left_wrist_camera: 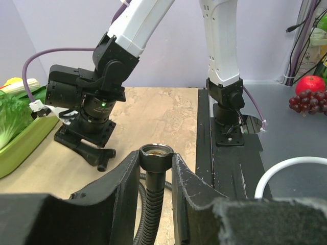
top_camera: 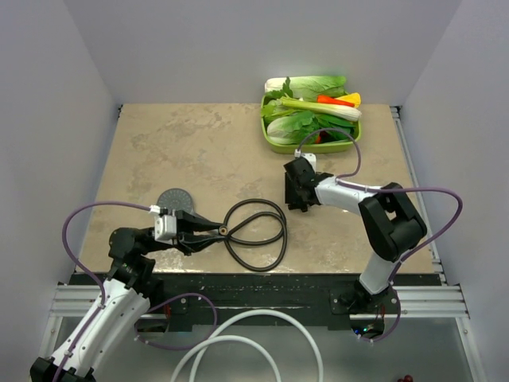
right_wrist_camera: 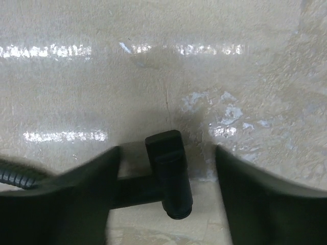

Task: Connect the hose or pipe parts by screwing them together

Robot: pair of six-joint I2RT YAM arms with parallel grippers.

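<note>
A black hose point(top_camera: 283, 243) lies in loops on the counter. My left gripper is shut on its end fitting point(left_wrist_camera: 156, 158), which stands upright with the ribbed hose hanging below, left of the counter's middle in the top view. My right gripper is part open, pointing down at the counter beside the vegetable basket. A black T-shaped fitting point(right_wrist_camera: 173, 194) lies between its blurred fingers in the right wrist view; whether they touch it I cannot tell. A stretch of ribbed hose point(right_wrist_camera: 18, 174) shows at that view's left.
A green basket of vegetables point(top_camera: 278, 142) stands at the back right. A round grey disc point(top_camera: 175, 199) lies behind the left arm. The back left of the counter point(top_camera: 175, 135) is clear. A white hose point(top_camera: 302, 334) is looped below the front edge.
</note>
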